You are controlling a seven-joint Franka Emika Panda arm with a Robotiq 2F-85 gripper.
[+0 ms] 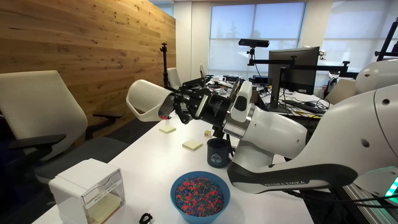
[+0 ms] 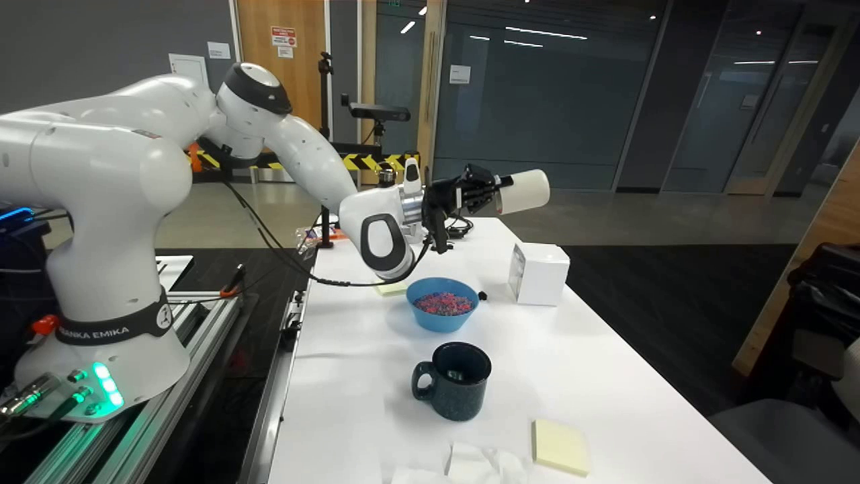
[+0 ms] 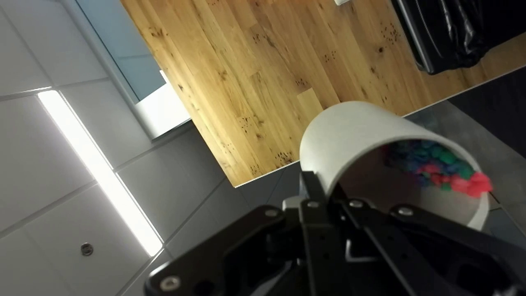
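Observation:
A white cup (image 1: 147, 97) hangs above the table, tipped on its side, with my gripper (image 1: 174, 97) shut on its wall near the rim. In the wrist view the mouth of the cup (image 3: 352, 128) faces the camera. Red, green and blue bits (image 3: 444, 165) lie inside along its lower wall, and a red clump (image 3: 473, 184) sits at the lip. A blue bowl (image 1: 200, 173) full of similar bits stands on the table (image 1: 160, 160), below the cup and nearer the camera in exterior view 1. The ends of my fingers inside the cup are hard to see.
A dark mug (image 2: 457, 395) stands near the bowl. A white Post-it box (image 1: 84, 183), sticky-note pads (image 1: 192, 145), a small yellow block (image 1: 207, 133) and a black loop (image 1: 145, 218) are also on the table. Crumpled tissue (image 2: 476, 464) lies at the front in exterior view 2.

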